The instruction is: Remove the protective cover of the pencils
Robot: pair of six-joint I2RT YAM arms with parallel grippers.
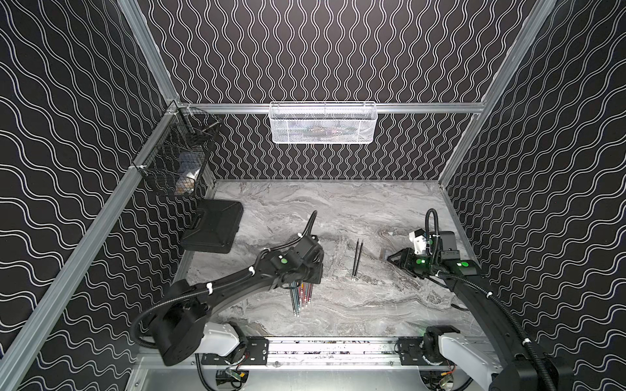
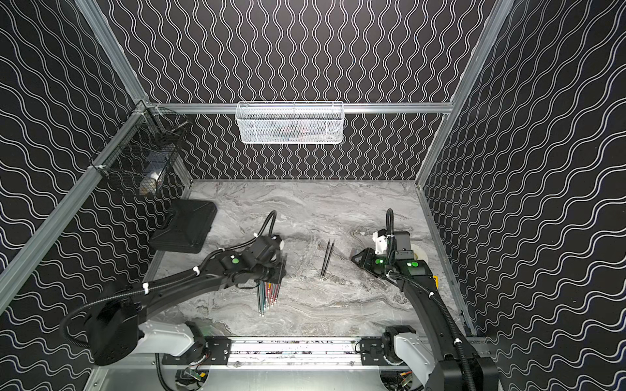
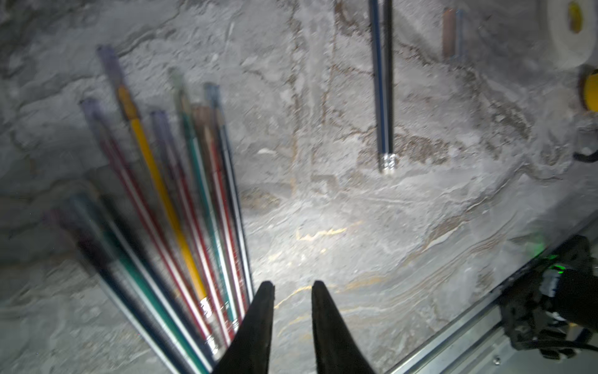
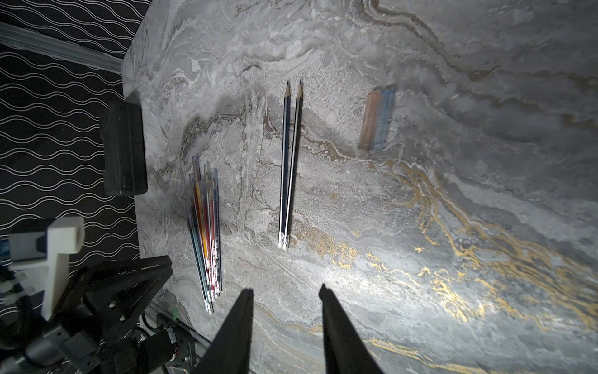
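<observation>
Several covered pencils [image 3: 202, 180] lie fanned out on the left of the table, clear caps over their tips. Above them my left gripper hangs part open, nothing between its fingers, its view slightly blurred. Two dark pencils [image 4: 289, 162] with bare sharpened tips lie side by side at mid-table. To their right rest two removed covers [image 4: 376, 119], one brownish and one bluish, close together. My right gripper is open and empty above the table, right of the bare pencils. In the top views the left arm hides the fanned pencils' capped ends.
A black case [image 1: 213, 225] sits at the back left. A white tape roll [image 3: 570, 31] lies near the right arm. White [image 1: 324, 123] and black wire baskets [image 1: 179, 153] hang on the walls. The back middle of the table is clear.
</observation>
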